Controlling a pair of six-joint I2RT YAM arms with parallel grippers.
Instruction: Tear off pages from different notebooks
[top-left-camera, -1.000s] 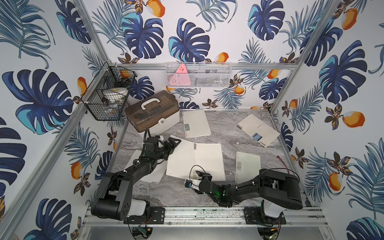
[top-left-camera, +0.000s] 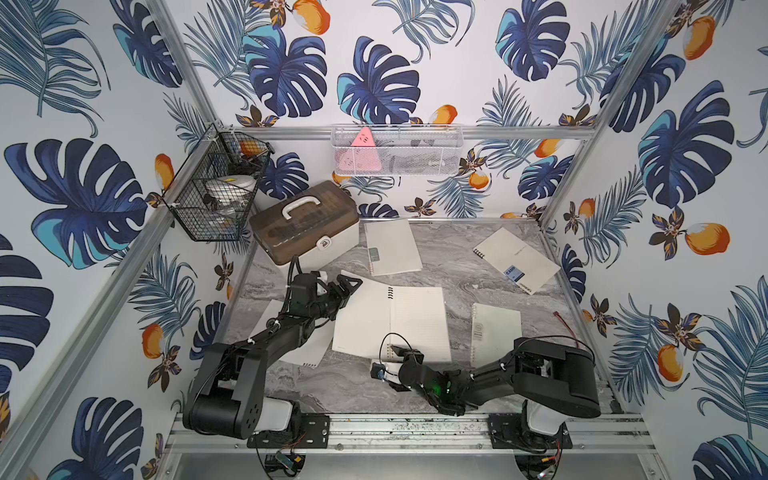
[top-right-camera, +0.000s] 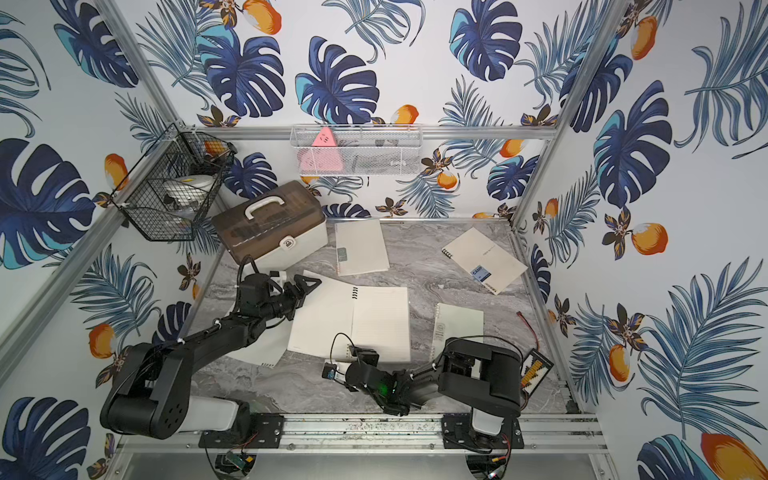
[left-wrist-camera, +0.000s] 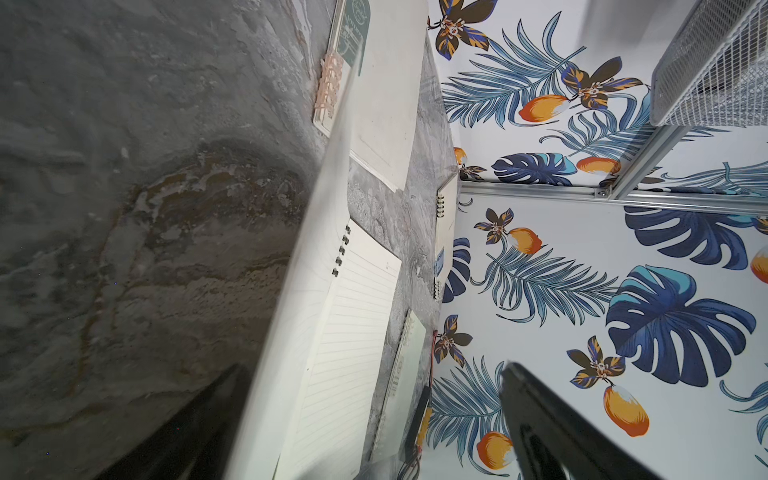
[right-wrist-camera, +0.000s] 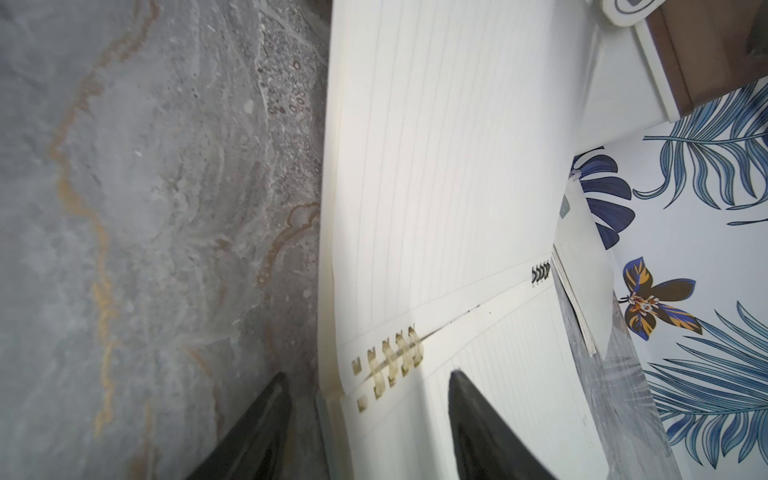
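An open spiral notebook (top-left-camera: 420, 320) lies at the front middle, lined pages showing. My left gripper (top-left-camera: 345, 288) stands open at the upper corner of its left page; in the left wrist view that page's raised, blurred edge (left-wrist-camera: 296, 280) runs between the open fingers, which do not appear closed on it. My right gripper is low at the notebook's near edge, fingers apart on either side of the lower end of the spiral binding (right-wrist-camera: 388, 360); in the top views the arm partly hides that end.
Other notebooks lie at the back middle (top-left-camera: 392, 244), back right (top-left-camera: 516, 260), right and left, the left one partly under the left arm. A toolbox (top-left-camera: 304, 220) fills the back left. Baskets (top-left-camera: 400, 152) hang above.
My right arm has shifted slightly, its gripper staying near the binding's lower end. The left arm and the notebooks show no visible change.
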